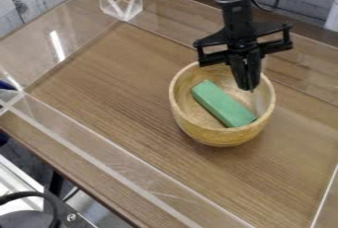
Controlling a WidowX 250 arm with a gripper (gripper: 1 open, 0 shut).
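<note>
A round, light wooden bowl (195, 122) stands on the wooden table, holding a green rectangular block (222, 103). The black gripper (247, 80) reaches down from the top over the bowl's back right part, its tip just above the inside of the bowl, to the right of the green block. The gripper looks shut, and I see nothing clearly held in it.
The wooden table (106, 94) is mostly clear to the left and front. A small clear plastic object (121, 0) sits at the back left. Black cables or parts lie at the bottom left corner.
</note>
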